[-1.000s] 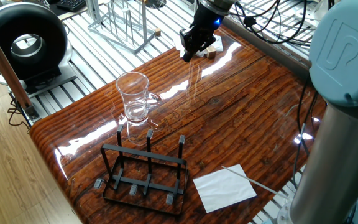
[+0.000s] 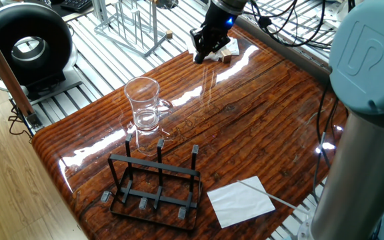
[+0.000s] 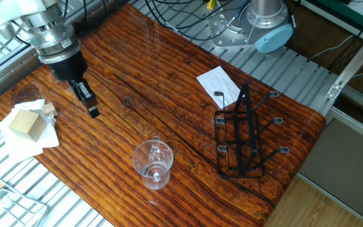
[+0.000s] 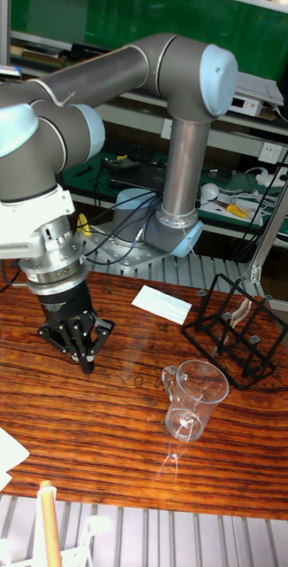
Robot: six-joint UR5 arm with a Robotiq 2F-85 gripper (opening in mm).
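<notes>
A clear glass mug (image 2: pixel 144 107) stands upright on the glossy wooden table, its handle (image 4: pixel 170 381) turned toward the robot base's side. The black metal rack (image 3: pixel 238 135) with upright prongs rests on the table beyond the mug, apart from it; its prongs hold no cup. My gripper (image 4: pixel 85 367) hangs over the table, pointing down, well away from the mug and the rack. Its fingertips look drawn together with nothing visible between them. In exterior view 2 the gripper (image 3: pixel 93 113) is seen side-on, so one finger covers the other.
A white sheet (image 2: pixel 241 201) lies flat near the rack. Wooden blocks (image 3: pixel 28 125) sit on white paper (image 3: pixel 49 137) at the table's edge, close to the gripper's side. A wire rack (image 2: pixel 133 30) stands off the table. Bare wood separates gripper and mug.
My gripper has shifted very slightly up and left in exterior view 1. The mug, rack and white sheet have stayed where they were.
</notes>
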